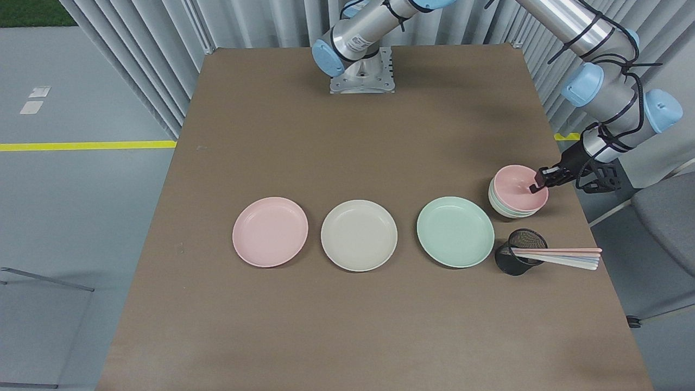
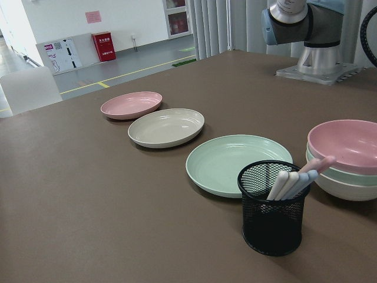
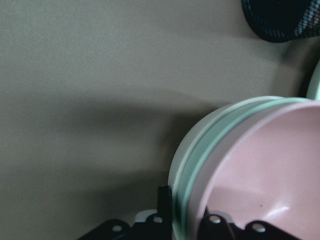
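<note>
A nested stack of bowls, pink point(image 1: 511, 189) on top of mint and white ones, stands at the table's right. My gripper point(image 1: 539, 182) is at the stack's right rim; in the wrist view its fingertips point(image 3: 165, 202) sit either side of the nested rims, closed on them. A pink plate point(image 1: 270, 232), a white plate point(image 1: 359, 235) and a mint plate point(image 1: 455, 231) lie in a row to the left.
A black mesh cup point(image 1: 511, 260) with pink, white and pale blue chopsticks point(image 1: 567, 258) stands in front of the stack. The table's point(image 1: 339, 319) front and back are clear. A grey chair is beyond the right edge.
</note>
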